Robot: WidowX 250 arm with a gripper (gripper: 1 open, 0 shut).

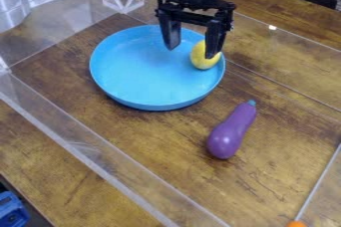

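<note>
My black gripper (193,32) hangs over the back of a blue plate (140,77), its two fingers open and spread apart. A yellow object (205,58), rounded in shape, sits at the plate's right edge, just below the right finger, which partly covers its top; whether they touch I cannot tell. A purple eggplant (229,131) lies on the wooden table to the lower right of the plate.
The wooden table (120,161) has free room in front of the plate and to its right. Clear walls run along the left side. Small blue and orange objects show at the bottom edges.
</note>
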